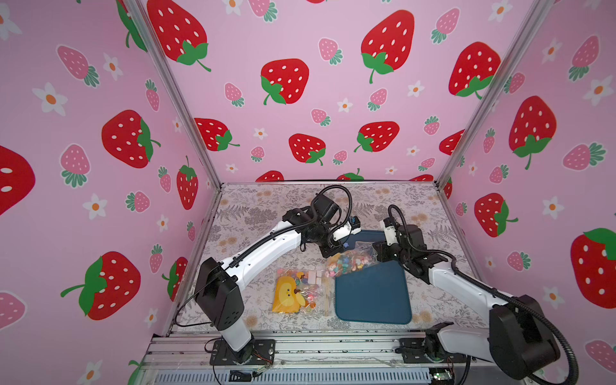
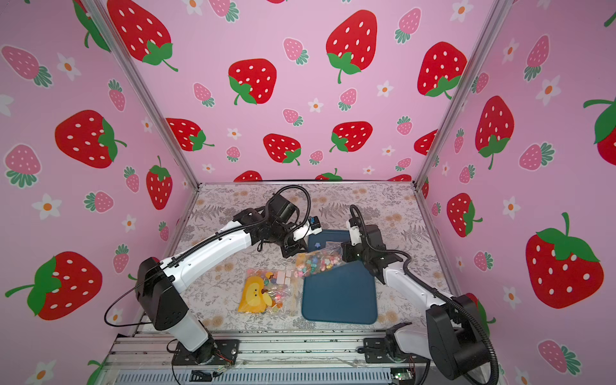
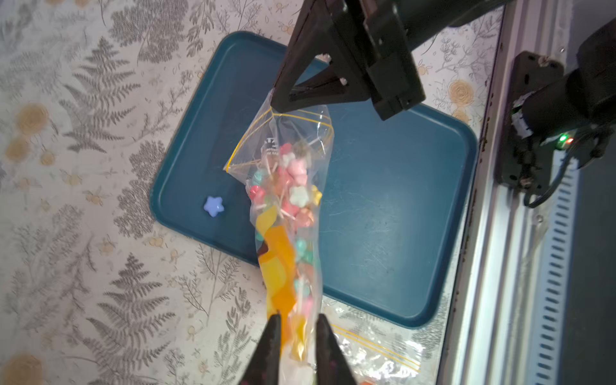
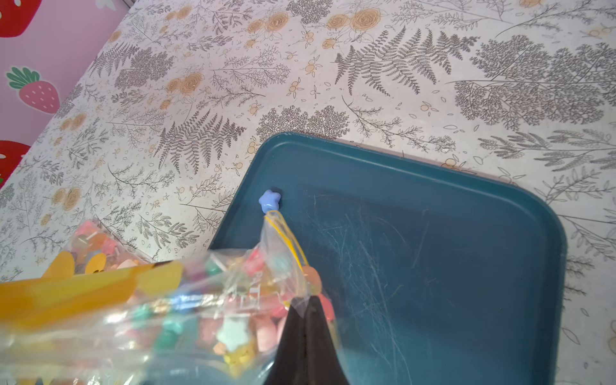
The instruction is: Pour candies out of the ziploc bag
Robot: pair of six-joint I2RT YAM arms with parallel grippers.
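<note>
A clear ziploc bag (image 3: 301, 192) of pastel candies, with yellow-orange print on one side, hangs over the tray's left edge. At its yellow-lined mouth, my right gripper is shut on the thin plastic. The left gripper stands part open at the bag's other end, the bag running between its fingers. One blue star candy (image 3: 213, 206) lies loose on the blue tray (image 3: 391, 211). The other candies (image 3: 297, 195) that I see are inside the bag. In the top left view, both grippers' fingertips are partly hidden.
A second clear bag (image 1: 292, 298) with a yellow bear print lies on the table left of the tray. The tray's near part is bare. Open patterned table (image 1: 256, 211) stretches behind and left; a metal rail (image 1: 320, 340) runs along the front.
</note>
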